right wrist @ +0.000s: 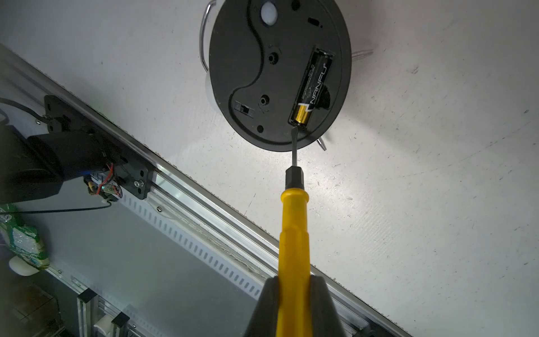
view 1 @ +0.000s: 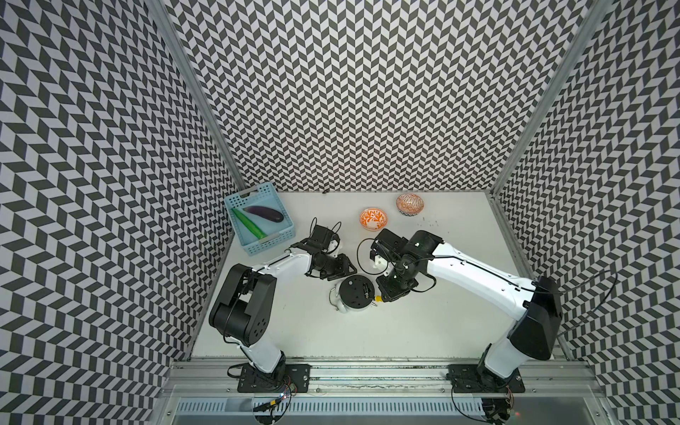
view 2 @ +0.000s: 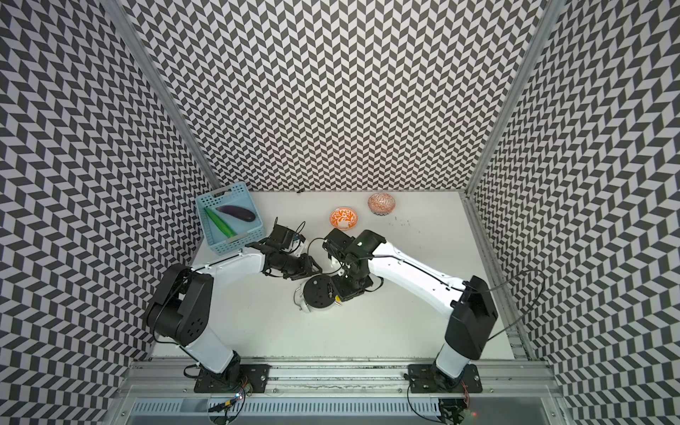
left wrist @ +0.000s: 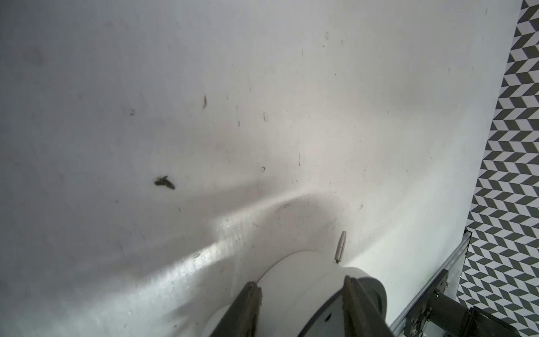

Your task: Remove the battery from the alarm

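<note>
The alarm clock [view 1: 357, 292] lies with its black back upward. In the right wrist view its open compartment holds a battery [right wrist: 311, 87]. My right gripper is shut on a yellow screwdriver [right wrist: 293, 236], whose tip sits at the battery's end. My left gripper is at the clock's rim, its fingers either side of the white and black body in its wrist view; whether they grip it is unclear.
A blue basket [view 1: 258, 242] with a cucumber and an eggplant stands at the back left. Two patterned bowls [view 1: 373, 219] are at the back. The table's front right is clear.
</note>
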